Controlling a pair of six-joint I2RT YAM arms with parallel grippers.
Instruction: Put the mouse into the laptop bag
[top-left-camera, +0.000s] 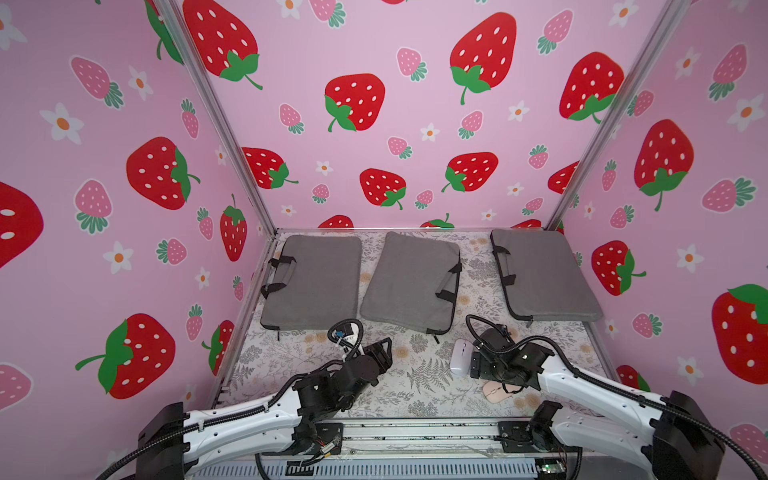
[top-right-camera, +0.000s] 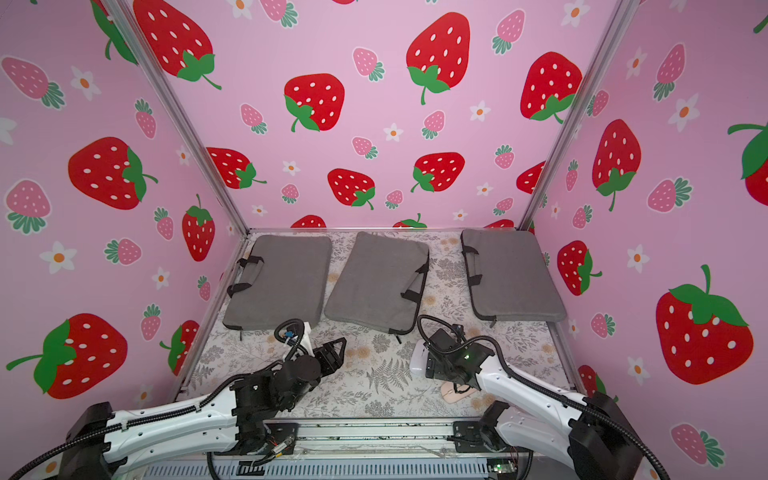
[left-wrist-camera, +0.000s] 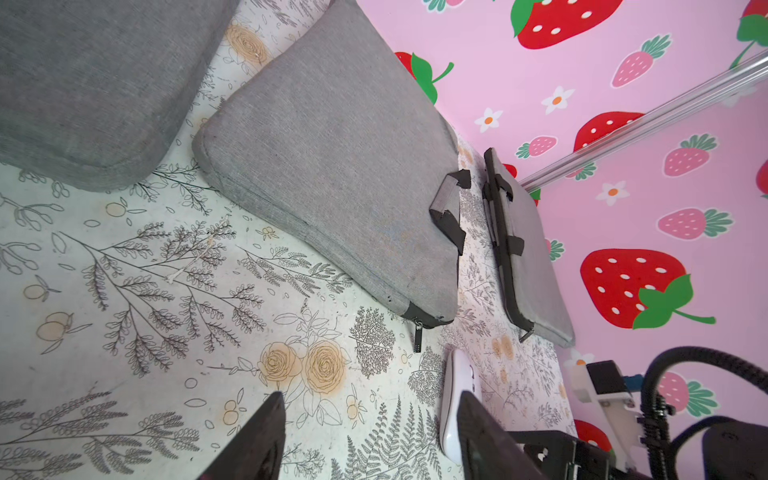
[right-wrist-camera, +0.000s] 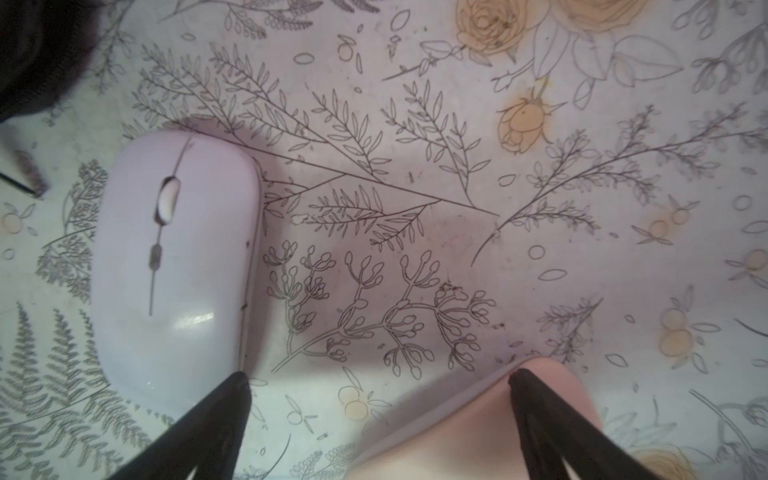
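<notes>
A white mouse (right-wrist-camera: 174, 264) lies on the floral surface, with a pale pink mouse (right-wrist-camera: 472, 440) nearby toward the front right. My right gripper is low over them, open, its fingertips at either side of a gap between the two, one overlapping the pink mouse in the right wrist view. My left gripper stands open over bare surface left of the white mouse, nothing between its fingers. Three grey laptop bags lie flat behind: left (top-left-camera: 312, 280), middle (top-left-camera: 408, 280) and right (top-left-camera: 540, 272), each with dark handles.
Bare patterned surface (top-left-camera: 424, 384) lies between the arms and at the front left. Strawberry-printed walls (top-right-camera: 392, 112) enclose the back and sides, and a metal rail (top-left-camera: 416, 424) runs along the front edge.
</notes>
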